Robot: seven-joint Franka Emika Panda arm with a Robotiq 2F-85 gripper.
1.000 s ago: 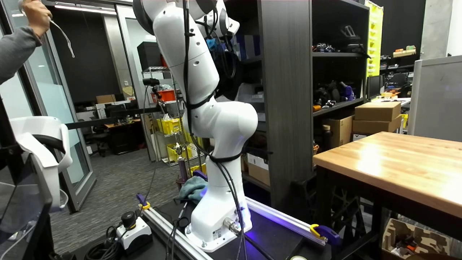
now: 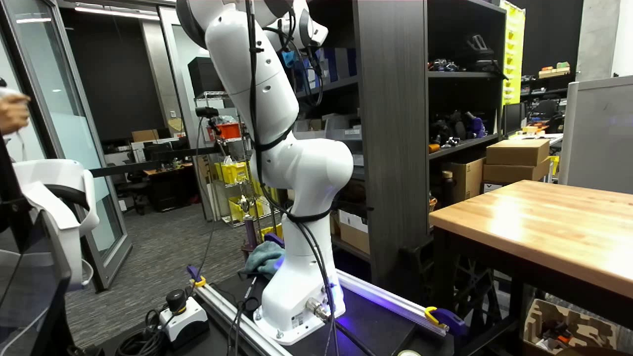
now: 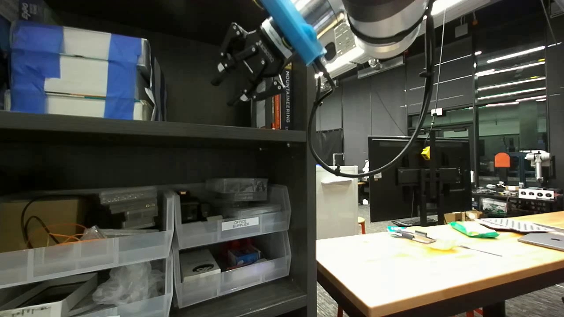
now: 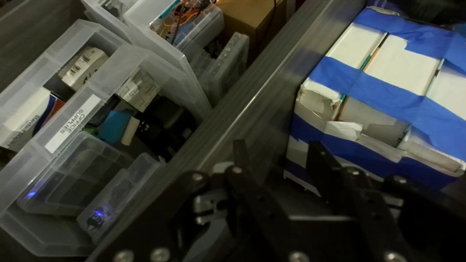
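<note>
My gripper (image 3: 224, 92) hangs at the upper shelf, pointing down and to the left, in exterior view 2. Its black fingers stand apart, and nothing shows between them. In the wrist view the gripper has one fingertip over the shelf edge and the other in front of the taped boxes (image 4: 393, 74). Those white boxes, bound with blue tape, sit left of the gripper on the upper shelf (image 3: 185, 129) in exterior view 2. Exterior view 1 shows the white arm (image 2: 252, 77), but the gripper is hard to make out there.
Several books (image 3: 286, 100) stand at the shelf's right end, partly behind the gripper. Clear bins, one labelled office supplies (image 3: 240, 224), fill the lower shelf. A black cable (image 3: 365, 173) loops below the wrist. The wooden table (image 3: 349, 274) stands to the right.
The arm has shifted slightly left in exterior view 1. A dark shape that covered the shelf bins behind it no longer shows there. The person's hand at left is lower.
</note>
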